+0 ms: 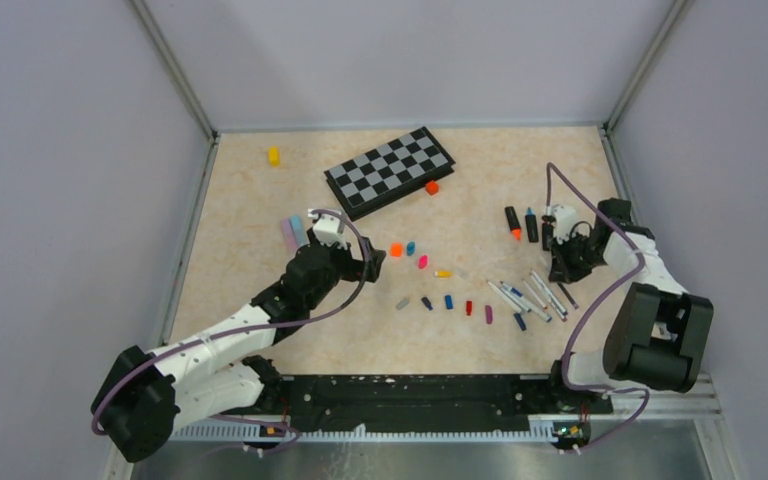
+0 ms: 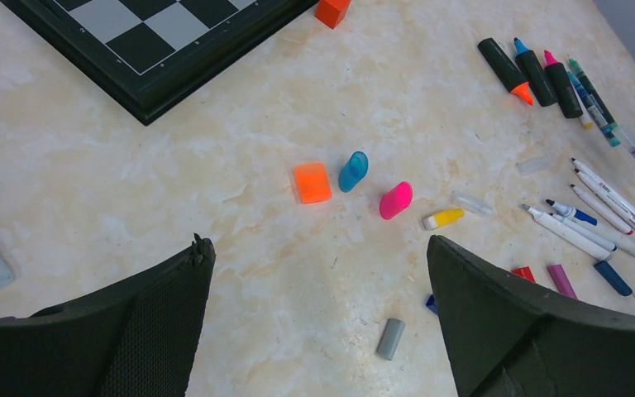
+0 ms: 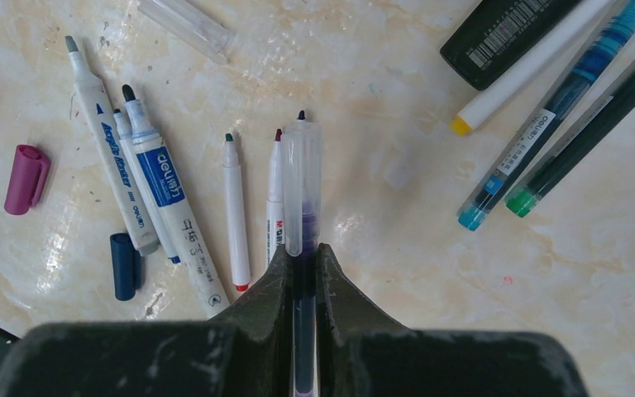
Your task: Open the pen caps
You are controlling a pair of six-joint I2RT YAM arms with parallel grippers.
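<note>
In the right wrist view, my right gripper is shut on a purple pen (image 3: 303, 331) whose clear cap (image 3: 300, 182) points away from the fingers. Uncapped white markers (image 3: 116, 157) lie left of it. To its right are a blue pen (image 3: 537, 124) and a green pen (image 3: 583, 136), side by side. My left gripper stands open over bare table, its fingers wide apart with nothing between. Loose caps lie beyond it: orange (image 2: 312, 183), blue (image 2: 353, 171), pink (image 2: 396, 200) and yellow (image 2: 444, 218). Uncapped highlighters (image 2: 504, 66) rest farther right.
A checkered board (image 1: 390, 172) lies at the back, with an orange-red block (image 1: 432, 187) at its edge. More loose caps, including a red one (image 1: 469, 308) and a purple one (image 1: 489, 314), are spread at front centre. Open table surrounds the yellow block (image 1: 274, 157).
</note>
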